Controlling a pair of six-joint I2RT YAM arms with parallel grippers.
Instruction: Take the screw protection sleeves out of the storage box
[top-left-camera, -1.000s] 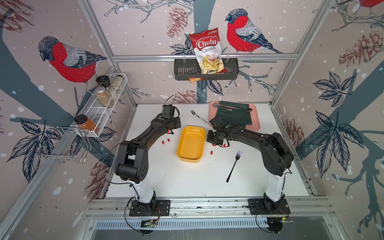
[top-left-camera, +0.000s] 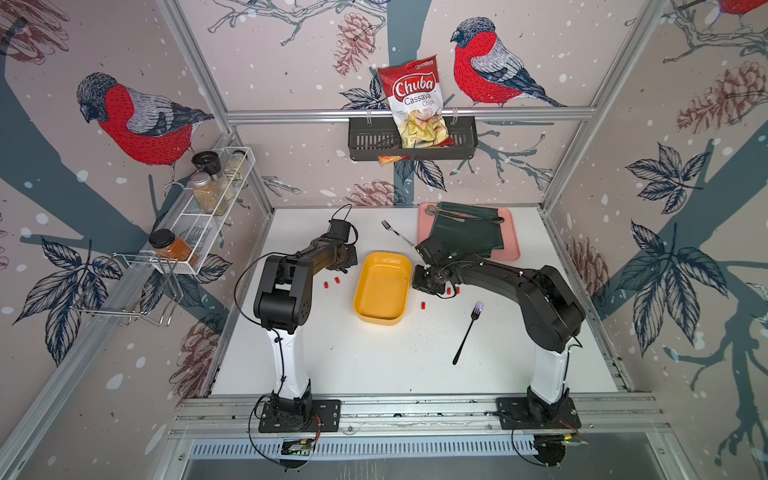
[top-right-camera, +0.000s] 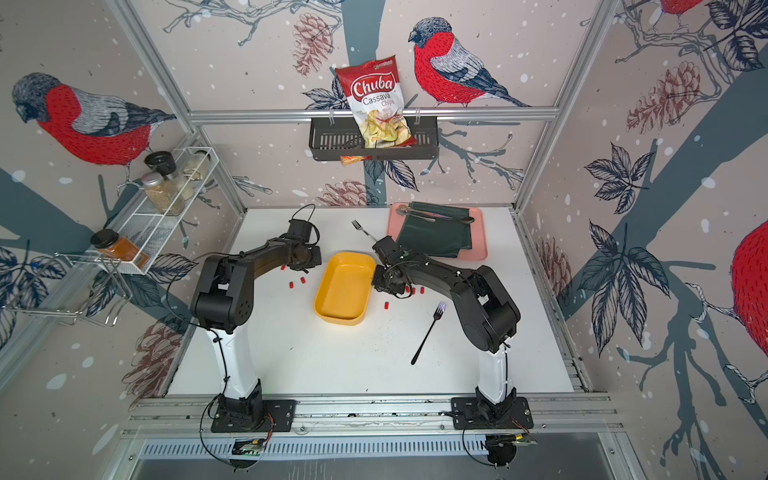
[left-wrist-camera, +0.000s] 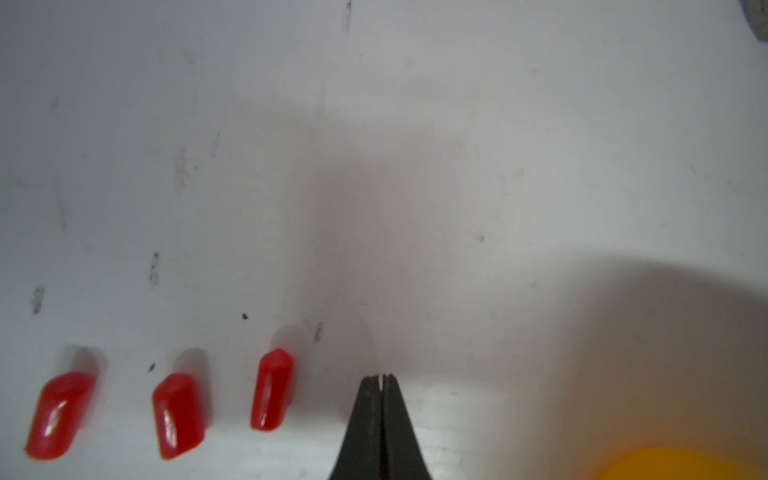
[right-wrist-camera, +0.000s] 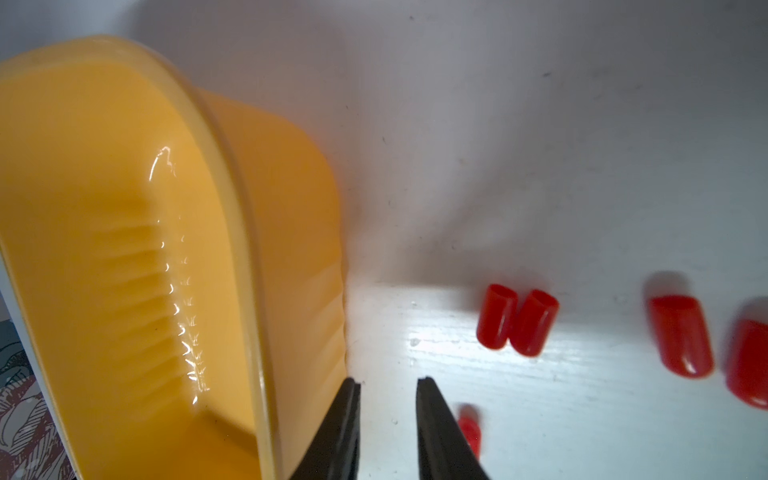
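An orange storage box sits mid-table, with no sleeve visible in the part of it I see. Red sleeves lie loose on both sides: a row of three sleeves left of the shut left gripper, which has nothing showing between its fingers, and several sleeves right of the box. My right gripper is low beside the box's right wall, its fingertips apart with nothing between them; a single sleeve lies just right of it.
A pink tray with a dark cloth and utensils stands at the back right. A small fork lies behind the box and a dark-handled fork at the front right. The front middle of the table is clear.
My left arm has shifted upright and rightward, its gripper moving slightly about over the back left of the table. The right arm has barely moved.
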